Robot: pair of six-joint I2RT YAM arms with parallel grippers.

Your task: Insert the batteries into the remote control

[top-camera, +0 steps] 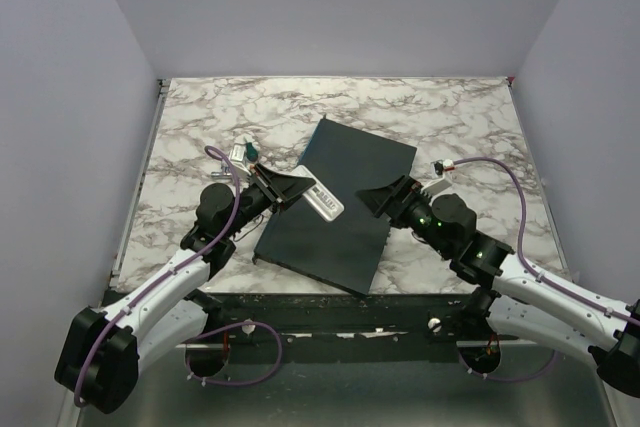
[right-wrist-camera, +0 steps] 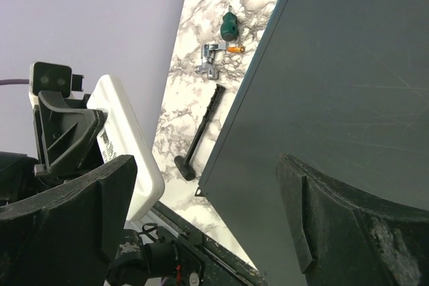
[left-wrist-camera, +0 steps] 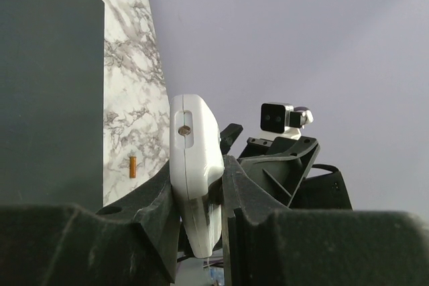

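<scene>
A white remote control is held by my left gripper, shut on one end, above the dark board. The left wrist view shows the remote end-on between the fingers; in the right wrist view it is at the left. My right gripper hangs over the board to the right, open with nothing visible between its fingers. An orange cylinder, apparently a battery, lies on the marble by some metal tools; another orange cylinder shows on the marble in the left wrist view.
The dark board covers the middle of the marble table. A green screwdriver, a grey metal tool and a black hammer lie along its left side. The back of the table is clear.
</scene>
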